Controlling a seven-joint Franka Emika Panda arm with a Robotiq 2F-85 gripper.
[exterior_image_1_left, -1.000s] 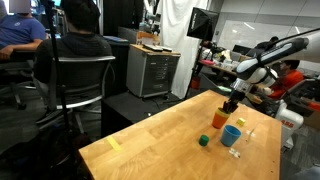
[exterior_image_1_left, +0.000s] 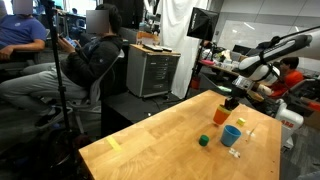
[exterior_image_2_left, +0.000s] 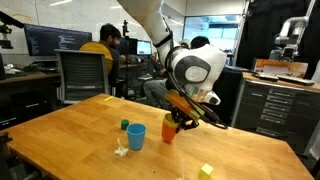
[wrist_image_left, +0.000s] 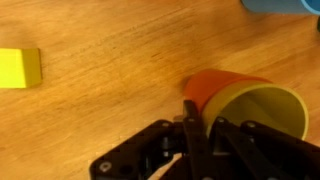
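Note:
An orange cup with a yellow inside (wrist_image_left: 262, 106) is at the lower right of the wrist view. My gripper is shut on the near rim of this cup, one finger appearing to go inside the wall. From outside, the orange cup (exterior_image_2_left: 169, 131) stands at or just above the wooden table, with the gripper (exterior_image_2_left: 181, 119) at its top. Whether its base touches the wood I cannot tell. To its left in that view is a blue cup (exterior_image_2_left: 139, 132), apart from it.
A yellow block (exterior_image_2_left: 206, 171) lies to the right front. Beyond the blue cup is a small green object (exterior_image_2_left: 124, 124), and in front of the cup is a small white object (exterior_image_2_left: 121, 147). A flat yellow piece (exterior_image_1_left: 113, 142) lies far off. The table's middle (exterior_image_1_left: 160, 140) is clear.
The arm has shifted slightly upward in exterior view 1, and the orange cup has risen a little with it. In the background, a seated person has turned and leaned.

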